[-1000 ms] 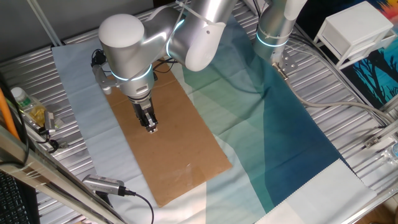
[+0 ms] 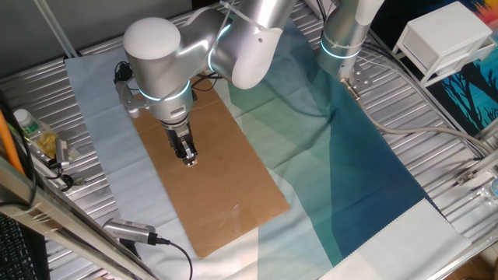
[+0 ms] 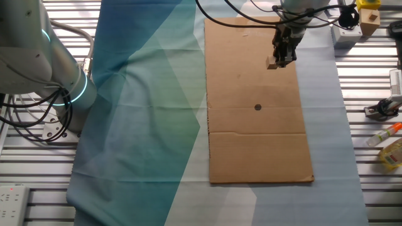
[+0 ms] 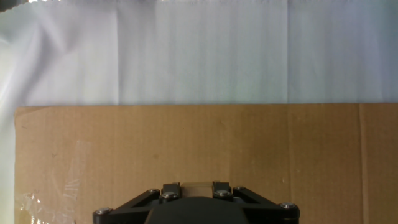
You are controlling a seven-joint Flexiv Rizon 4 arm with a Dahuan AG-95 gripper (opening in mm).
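A small light wooden block sits at the tip of my gripper in exterior view 2. From the wrist, the two fingertips stand a block's width apart, and the top of the wooden block fills the space between them. My gripper is shut on it, over the brown cardboard sheet. Whether the block touches the cardboard or hangs just above it, I cannot tell. A dark round spot marks the cardboard, apart from the block.
A patterned blue-green cloth lies under the cardboard, with much bare room. At one side are a grey cabled device and bottles. Loose cables hang by the arm. My own arm's base stands at the back.
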